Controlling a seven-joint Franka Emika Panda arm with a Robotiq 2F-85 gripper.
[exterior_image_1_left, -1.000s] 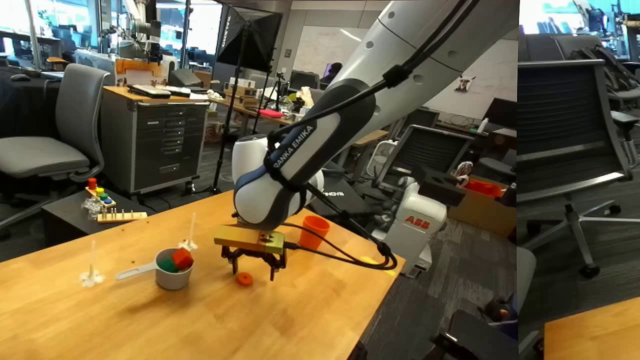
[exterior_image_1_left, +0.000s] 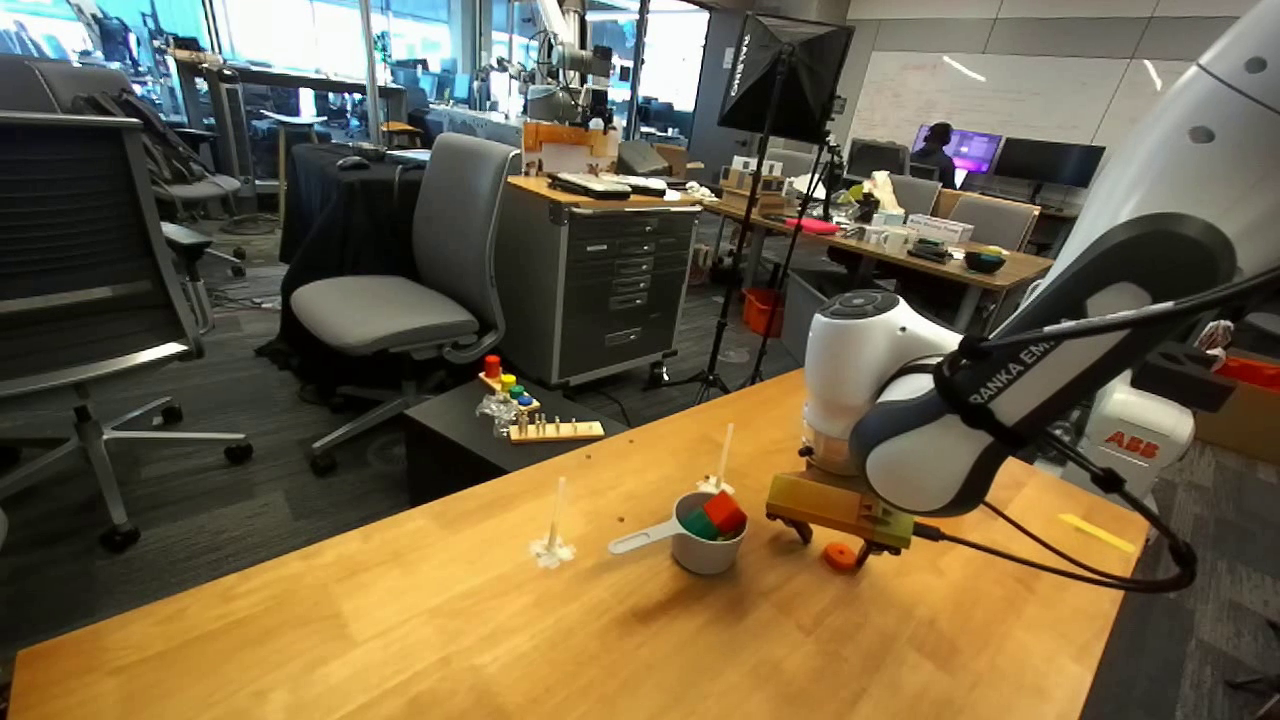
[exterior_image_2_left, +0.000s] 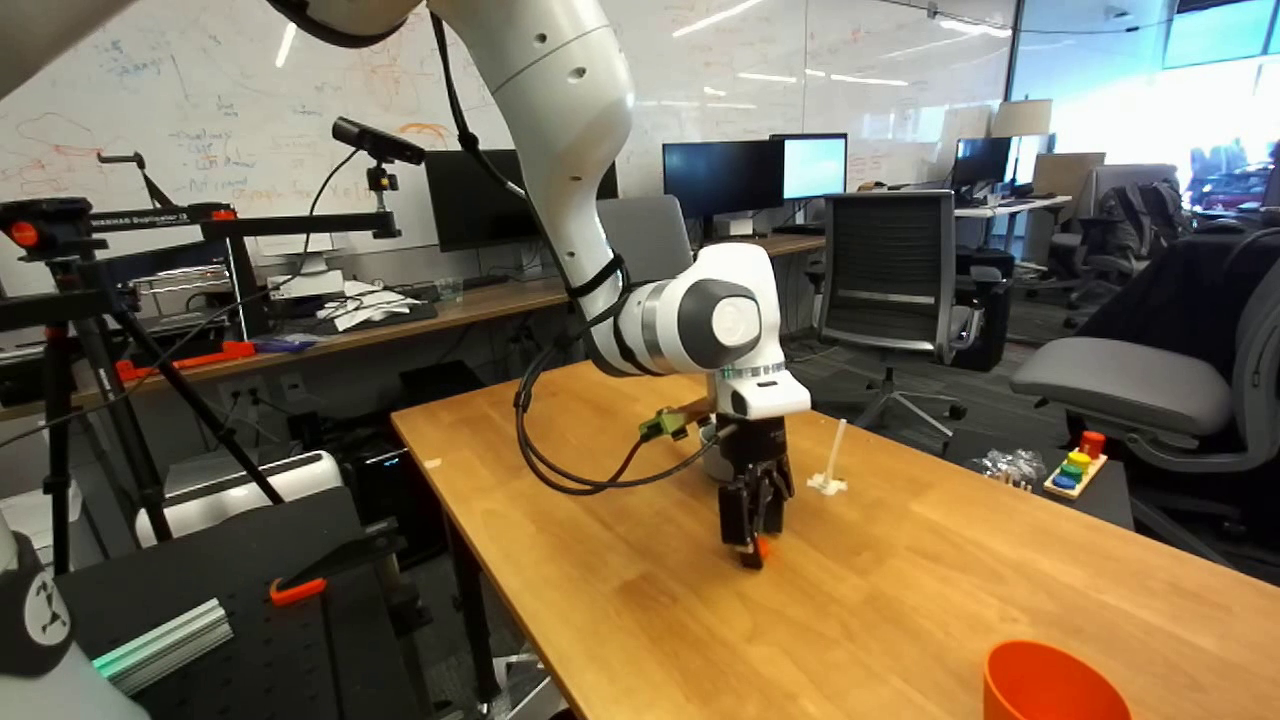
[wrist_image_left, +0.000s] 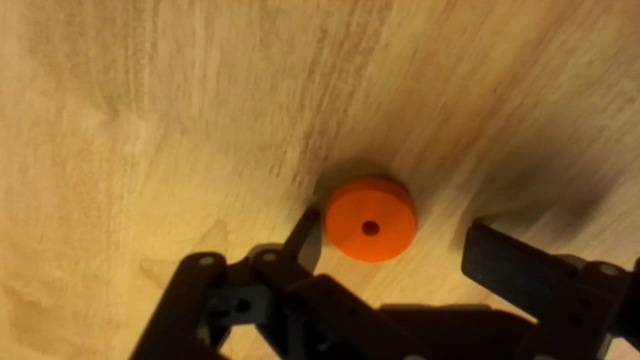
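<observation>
On the table, an orange disc (wrist_image_left: 372, 220) with a small centre hole lies flat. My gripper stands open around it, pointing down, its fingertips low over the wood. In the wrist view the left finger is close beside the disc, and a wider gap separates it from the right finger (wrist_image_left: 510, 264). I cannot tell whether the left finger touches it. Exterior view 1 shows the same disc (exterior_image_1_left: 840, 556) under the gripper body. From exterior view 2 only a sliver of the disc (exterior_image_2_left: 765, 547) shows behind the dark fingers.
A grey cup with a handle (exterior_image_1_left: 708, 553), holding red and green blocks, sits beside the gripper. Two thin upright pegs stand nearby, one alone (exterior_image_1_left: 557, 516) and one behind the cup (exterior_image_1_left: 726, 454). An orange cup (exterior_image_2_left: 1050, 684) is at another part of the table. The front tabletop is clear.
The gripper is lower, closer to the table around the disc. Exterior view 1 was shifted sideways and split a second ago. The disc and grey cup look unmoved relative to each other.
</observation>
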